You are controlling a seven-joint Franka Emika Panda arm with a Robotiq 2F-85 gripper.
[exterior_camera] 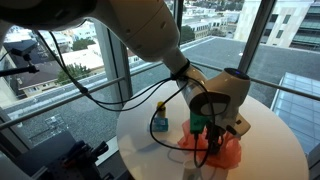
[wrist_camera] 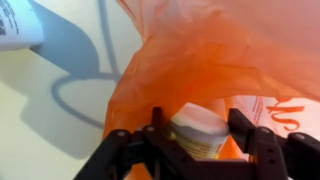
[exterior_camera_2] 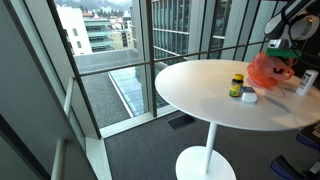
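An orange-red plastic bag (exterior_camera: 228, 152) lies on the round white table, and my gripper reaches down into it. In the wrist view a white-topped object (wrist_camera: 200, 122) stands inside the bag, between my two fingers, which are apart. Whether they press on it cannot be told. The bag's translucent film (wrist_camera: 160, 70) rises around the fingers. From the second exterior view, the bag (exterior_camera_2: 268, 70) is at the far right of the table, partly hiding the arm's end.
On the round table (exterior_camera_2: 195, 85) stand a dark jar with a yellow lid (exterior_camera_2: 237, 85) and a small white-and-blue item (exterior_camera_2: 249, 95) beside it. A white bottle (exterior_camera_2: 307, 82) stands near the bag. The table's left part is bare.
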